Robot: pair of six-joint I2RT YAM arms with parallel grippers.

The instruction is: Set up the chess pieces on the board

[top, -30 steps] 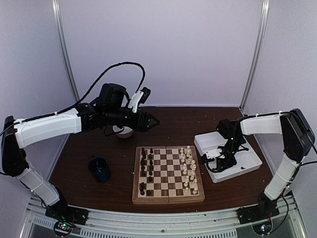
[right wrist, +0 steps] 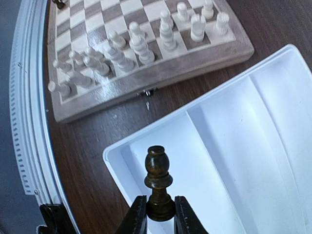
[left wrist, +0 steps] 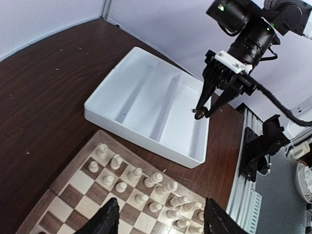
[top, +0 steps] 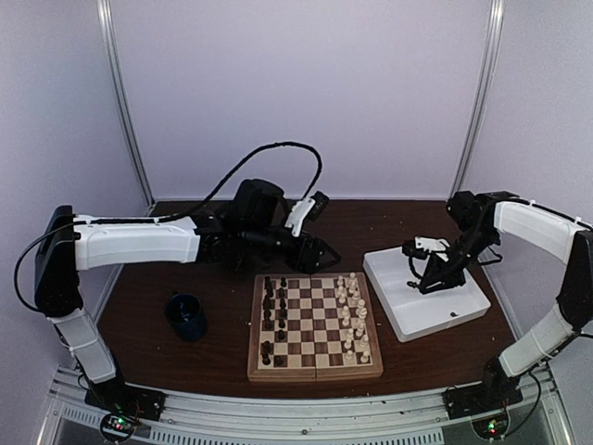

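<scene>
The chessboard [top: 313,324] lies at the table's middle, with dark pieces [top: 268,306] in rows on its left and light pieces [top: 359,315] in rows on its right. A gap shows in the dark rows near the front. Over the white tray [top: 408,326], my right gripper is shut on a dark chess piece [right wrist: 157,168], which sticks out upright between the fingers in the right wrist view. My left gripper hangs above the board's far side, its fingers wide apart and nothing between them.
A dark blue mug [top: 186,318] stands left of the board. The tray sits close to the board's right edge; its compartments look empty apart from a small dark spot near its front. Free table lies behind the board.
My left arm is now further right and nearer the board, covering the bowl partly seen behind it a second ago. My right gripper has shifted right and back over the tray.
</scene>
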